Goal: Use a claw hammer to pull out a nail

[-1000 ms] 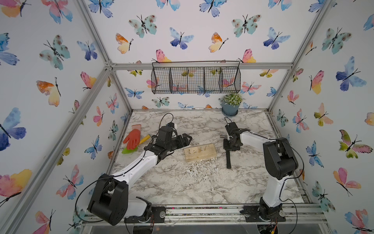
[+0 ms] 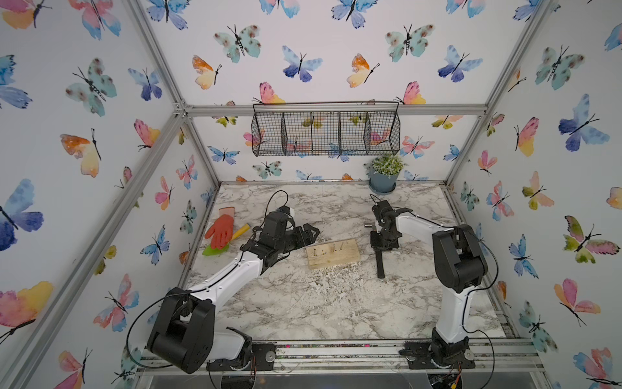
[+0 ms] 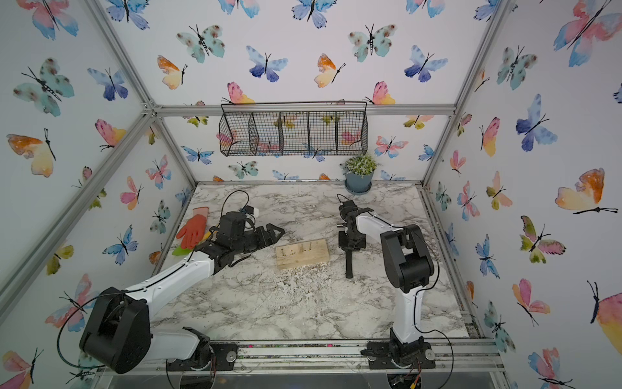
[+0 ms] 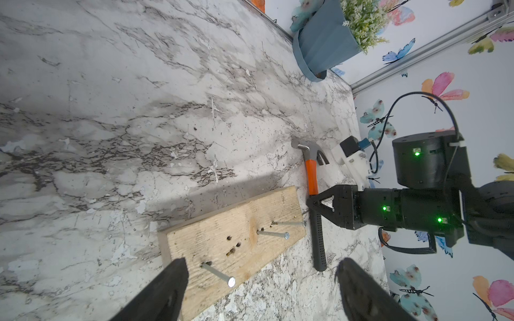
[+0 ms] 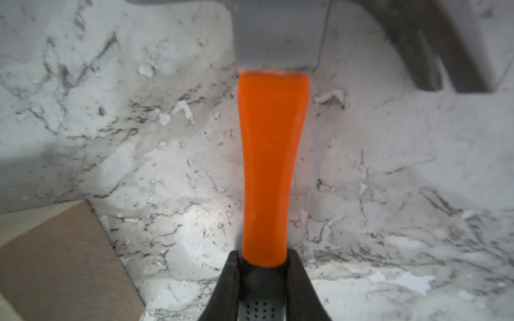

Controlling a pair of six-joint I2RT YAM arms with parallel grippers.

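The claw hammer, with its steel head, orange neck (image 5: 267, 160) and black handle (image 2: 380, 264), points its head toward the back wall. My right gripper is shut on the handle just below the orange part, a finger against each side. Whether the hammer touches the table cannot be told. To its left lies the wooden board (image 4: 206, 235), with small holes and three nails leaning out of it; the closest nail (image 4: 218, 274) leans toward the front. Over the board's left end, my left gripper hangs open and empty.
An orange glove (image 2: 221, 230) and a yellow-handled item (image 2: 240, 230) lie at the left. A potted plant (image 2: 383, 181) stands at the back, and a wire basket (image 2: 326, 133) hangs on the wall. White chips litter the table before the board.
The right arm has shifted slightly left and back, and the hammer has moved a little with it. My left arm and the board stay in place.
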